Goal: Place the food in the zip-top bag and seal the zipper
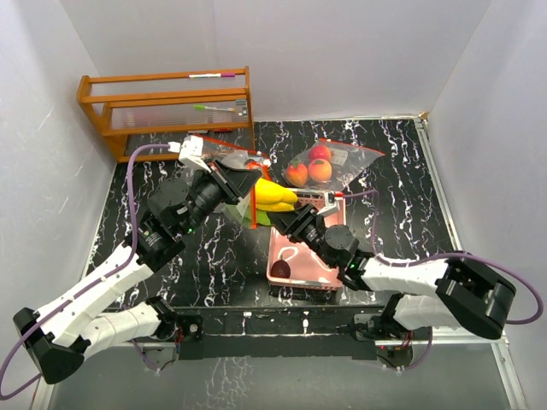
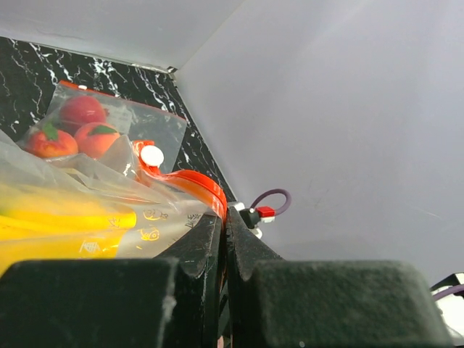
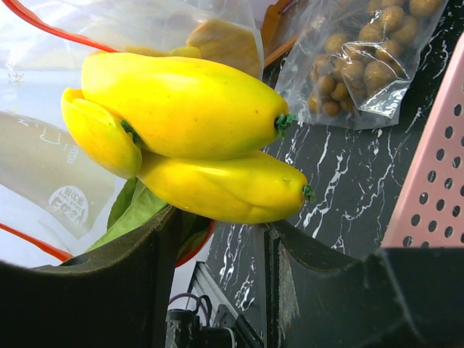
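My left gripper is shut on the orange zipper edge (image 2: 192, 180) of a clear bag (image 2: 87, 177), holding it up left of the pink basket. Yellow bananas or similar yellow produce (image 3: 181, 101) stick out of the bag's mouth in the right wrist view, with green leaves (image 3: 134, 210) below. My right gripper is part open, its fingertips just under the lower yellow piece (image 3: 221, 185); whether it touches is unclear.
A pink basket (image 1: 329, 278) holds a dark round item (image 1: 280, 269). A bag of peaches (image 1: 342, 171) lies at the back right, and a wooden rack (image 1: 162, 96) stands back left. A bag of brown round items (image 3: 362, 72) shows beside the produce.
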